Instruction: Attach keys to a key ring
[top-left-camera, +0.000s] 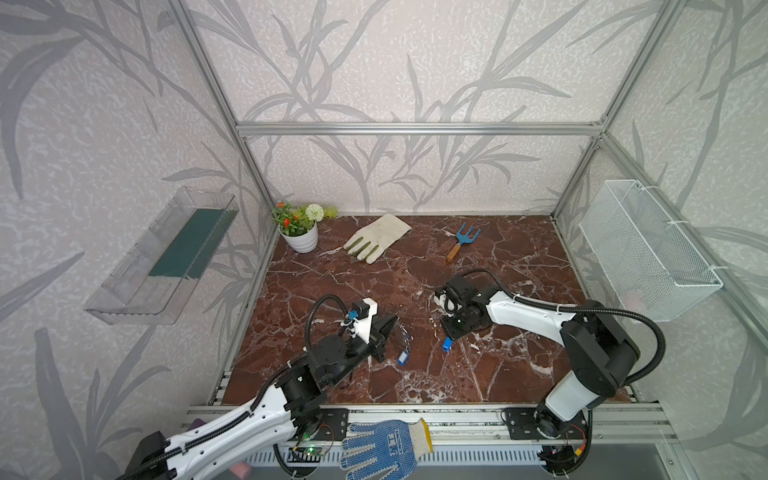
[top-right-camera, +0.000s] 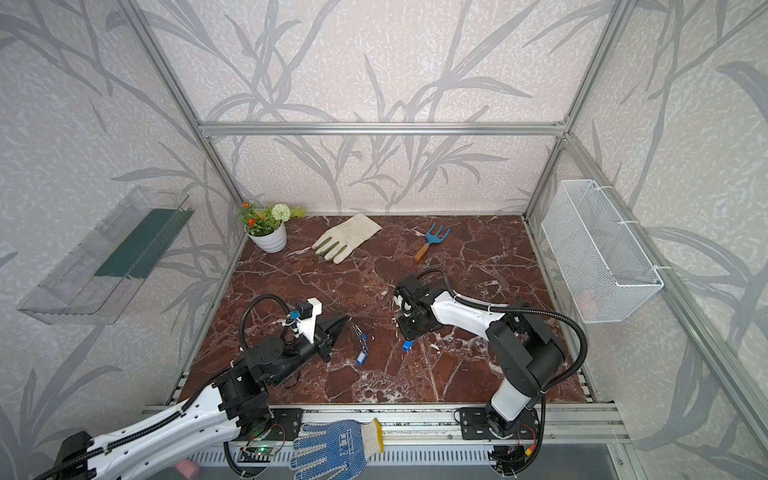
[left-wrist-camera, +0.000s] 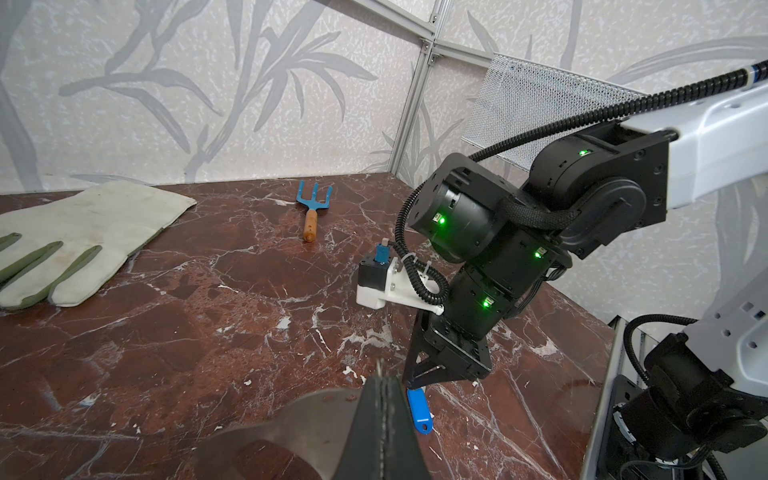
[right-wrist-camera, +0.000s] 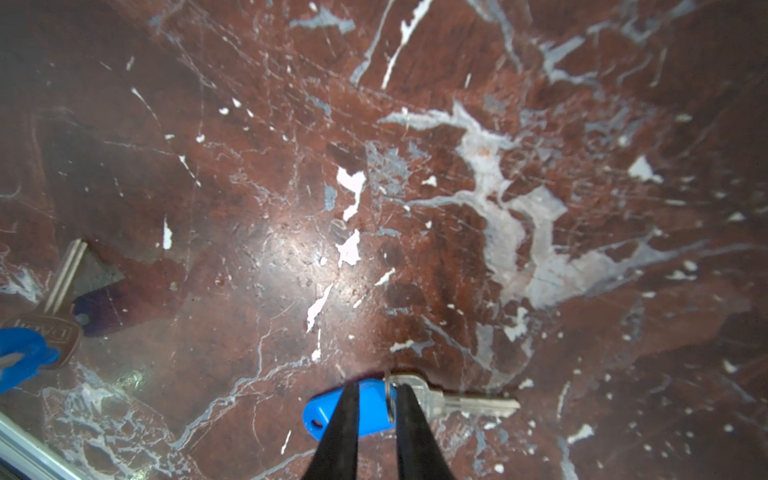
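A loose key with a blue head (right-wrist-camera: 368, 408) lies flat on the table under my right gripper. The right fingers are part open, tips on either side of the blue head where it meets the metal blade. My left gripper (top-left-camera: 396, 318) is shut; from its tip a thin metal key ring (top-left-camera: 405, 329) appears to hang, with a blue-headed key (top-left-camera: 402, 357) at its lower end. Close to the left fingers, a blurred grey loop (left-wrist-camera: 320, 416) shows in the left wrist view. Another key (right-wrist-camera: 60, 308) with a blue head shows at the right wrist view's left edge.
At the back stand a flower pot (top-left-camera: 301, 237), a cream glove (top-left-camera: 379, 237) and a blue hand fork (top-left-camera: 461, 241). A clear plastic bin hangs on the left side wall, a white wire basket on the right. Bare table lies around the grippers.
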